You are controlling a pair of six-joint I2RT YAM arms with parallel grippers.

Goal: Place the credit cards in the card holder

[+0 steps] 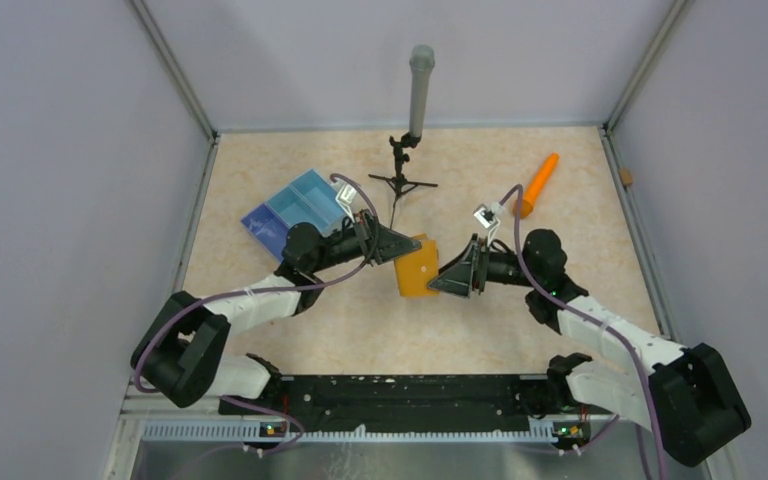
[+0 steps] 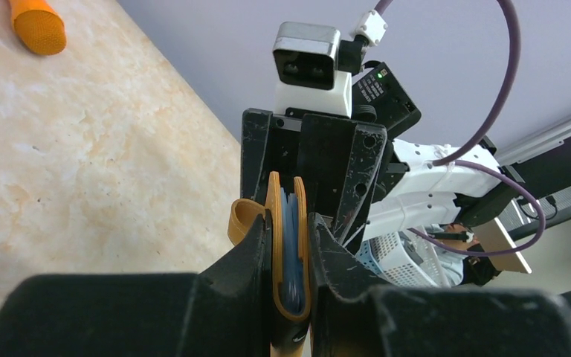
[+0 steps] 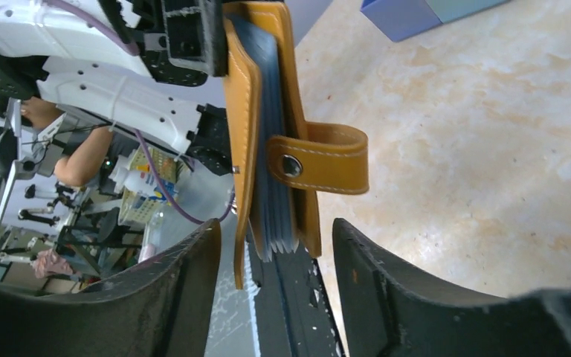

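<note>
My left gripper is shut on the tan leather card holder [image 1: 417, 270], gripping its upper end and keeping it raised over the table. Its covers stand slightly apart, showing the edges of blue-grey sleeves [image 3: 273, 141] between them. The snap strap [image 3: 331, 158] sticks out loose from one side. My right gripper is open, its fingers [image 3: 202, 275] well apart on either side of the holder's free end in the right wrist view. In the top view it is close by the holder's right side. I cannot make out a separate credit card.
Behind the left arm lies a blue compartment box [image 1: 300, 205]. A grey pole on a small black tripod [image 1: 401, 182] stands at the back centre, and an orange tube [image 1: 538, 187] lies at the back right. The front middle of the table is clear.
</note>
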